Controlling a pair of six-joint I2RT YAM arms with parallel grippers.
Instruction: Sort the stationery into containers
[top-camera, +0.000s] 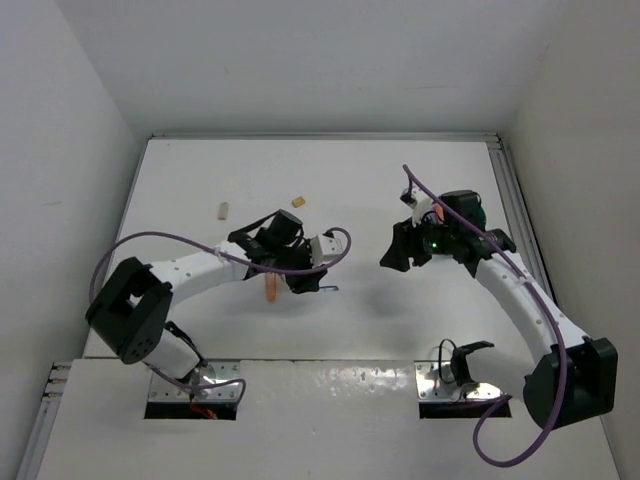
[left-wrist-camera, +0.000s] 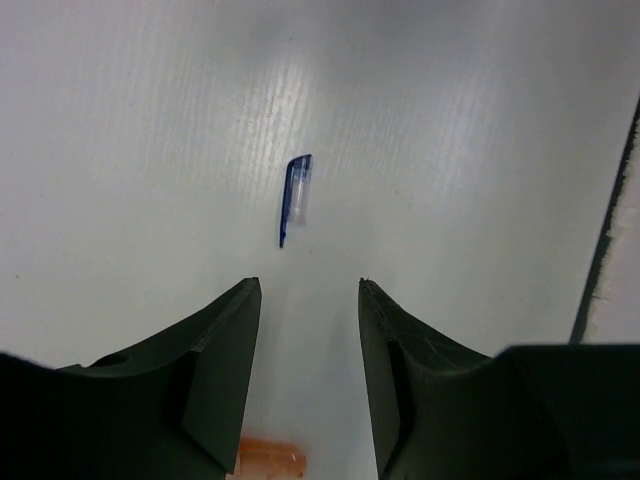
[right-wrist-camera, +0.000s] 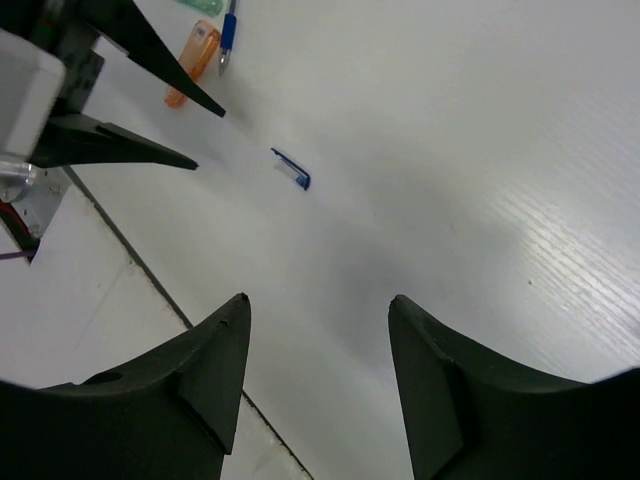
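A small blue-and-clear item (left-wrist-camera: 296, 192), perhaps a cap or clip, lies on the white table ahead of my left gripper, whose fingers stand apart with nothing between them. An orange marker (right-wrist-camera: 192, 60) and a blue pen (right-wrist-camera: 227, 38) lie beside that gripper in the right wrist view, with a green item (right-wrist-camera: 204, 4) at the edge. My right gripper is open and empty over bare table. A tan block (top-camera: 298, 201) and a beige piece (top-camera: 223, 210) lie farther back.
A green container with pink and orange in it sits at the right, partly behind the right arm (top-camera: 490, 260). The middle and back of the table (top-camera: 350, 160) are mostly clear. The front edge runs below both grippers.
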